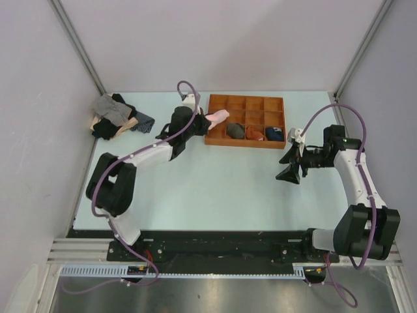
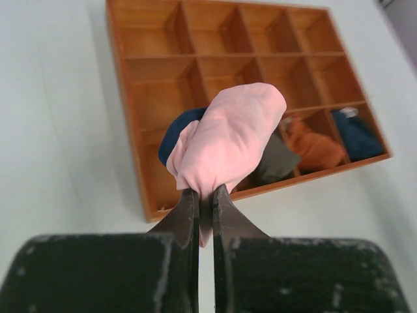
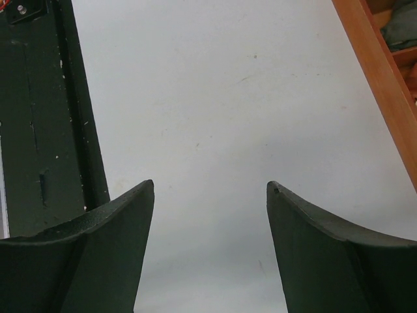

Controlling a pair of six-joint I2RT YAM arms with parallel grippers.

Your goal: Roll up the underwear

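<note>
A rolled pink underwear with a dark blue edge [image 2: 228, 134] is pinched at its near end by my left gripper, which is shut on it. From above, the pink roll [image 1: 217, 119] shows over the near left part of the wooden compartment box [image 1: 226, 102]. Whether it touches the box cannot be told. My right gripper stands open above bare table, nothing between its fingers. In the top view that right gripper [image 1: 281, 169] is near the box's right front corner.
The box's near row holds a grey roll [image 1: 235, 130], an orange roll [image 1: 255, 134] and a dark blue roll [image 1: 274, 134]; its other compartments look empty. A heap of clothes [image 1: 114, 111] lies far left. The table's middle [image 1: 202, 189] is clear.
</note>
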